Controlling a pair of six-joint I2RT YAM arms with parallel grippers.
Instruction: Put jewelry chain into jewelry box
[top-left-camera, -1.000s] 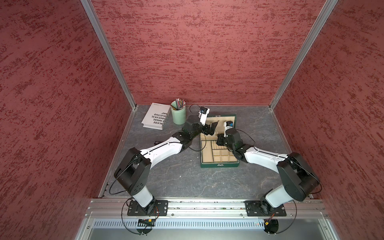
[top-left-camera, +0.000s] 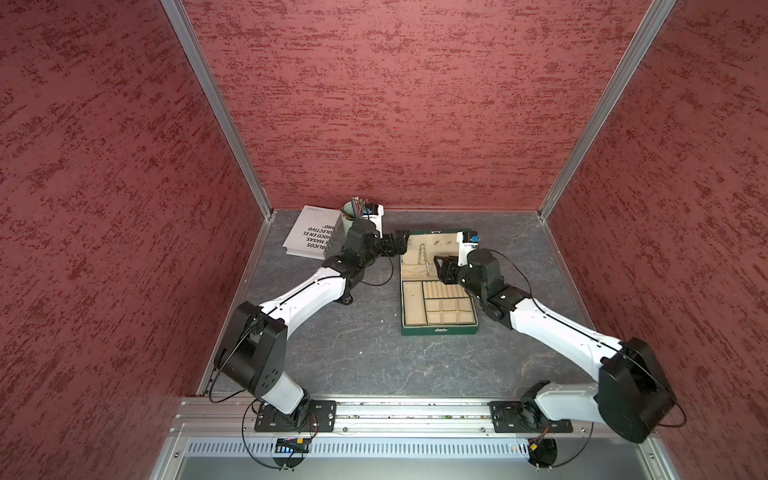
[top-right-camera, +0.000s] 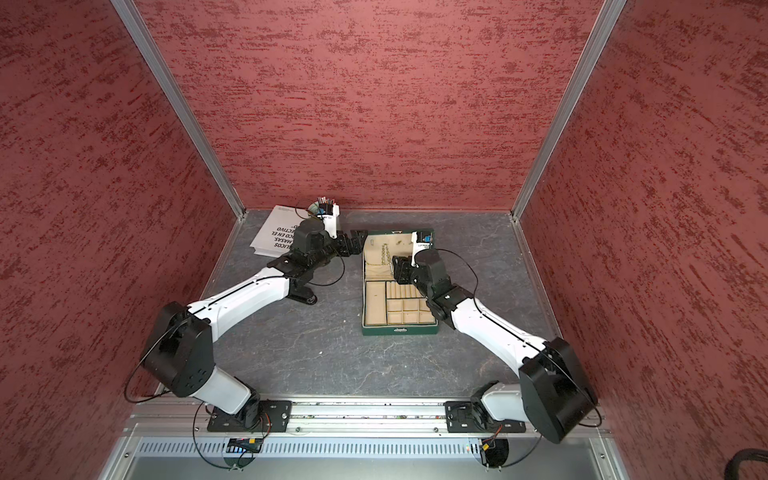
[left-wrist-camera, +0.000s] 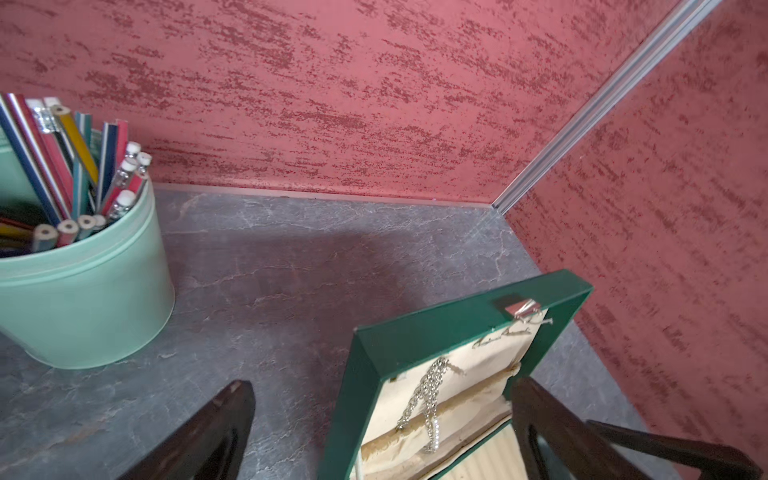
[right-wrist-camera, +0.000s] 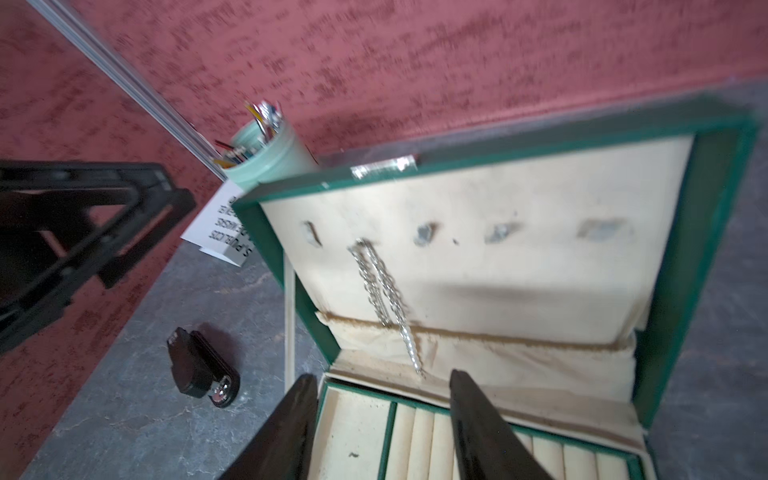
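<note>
The silver chain (right-wrist-camera: 389, 293) hangs from a hook inside the raised lid of the green jewelry box (right-wrist-camera: 696, 272), its lower end draping over the gathered cloth pocket. In the left wrist view the chain (left-wrist-camera: 432, 397) shows near the lid's left side. My left gripper (top-left-camera: 399, 242) stands beside the lid's left edge, open and empty, its fingers (left-wrist-camera: 216, 436) spread wide. Over the box, in front of the lid, is my right gripper; its fingers (right-wrist-camera: 292, 420) are apart with nothing between them. The box's tray (top-left-camera: 412, 304) lies open below.
A mint cup of pencils (left-wrist-camera: 88, 312) and a white book (top-left-camera: 312, 232) stand at the back left. A small black object (right-wrist-camera: 200, 368) lies on the table left of the box. The front table is clear.
My left gripper has drawn back to the left, away from the lid. The right arm has shifted right, its gripper moving slightly up and away from the chain, which hangs in the lid.
</note>
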